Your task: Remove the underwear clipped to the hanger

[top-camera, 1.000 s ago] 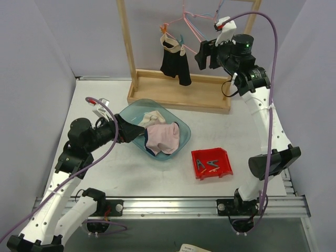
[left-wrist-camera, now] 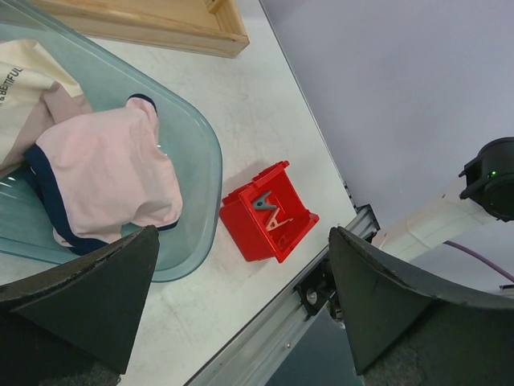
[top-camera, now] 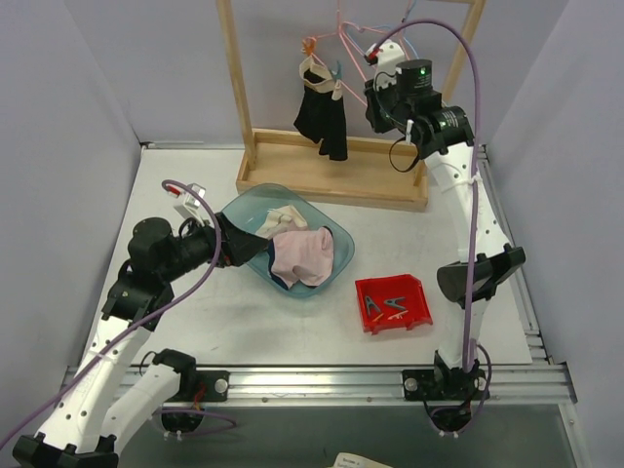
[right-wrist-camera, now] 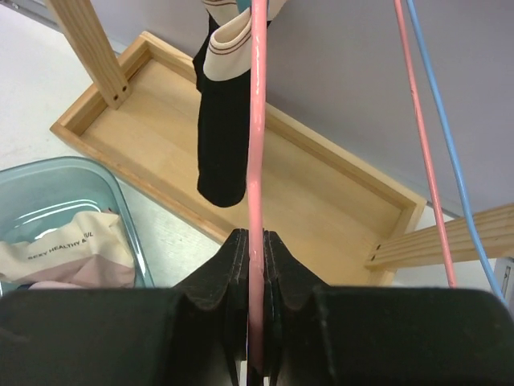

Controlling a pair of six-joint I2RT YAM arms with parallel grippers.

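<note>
Black underwear with a beige waistband (top-camera: 322,112) hangs from the pink hanger (top-camera: 353,57), held by an orange clip (top-camera: 309,45) and a teal clip (top-camera: 336,72). In the right wrist view the hanger's pink bar (right-wrist-camera: 256,161) runs between the fingers of my right gripper, which is shut on it; the underwear (right-wrist-camera: 222,137) dangles beyond. My left gripper (top-camera: 239,241) is open with nothing between its fingers, over the left part of the teal basin (top-camera: 341,255). Its fingers (left-wrist-camera: 88,301) stand wide apart in the left wrist view.
A pink garment (top-camera: 303,256) and a cream one (top-camera: 283,220) lie in the basin. The red box (top-camera: 375,323) at right front holds several clips. Behind stands a wooden rack (top-camera: 251,173). Bare table lies between basin and red box.
My right gripper has moved left to the hanger, and its fingers have gone from open to shut on the bar. The underwear has swung slightly. The left arm has stayed still.
</note>
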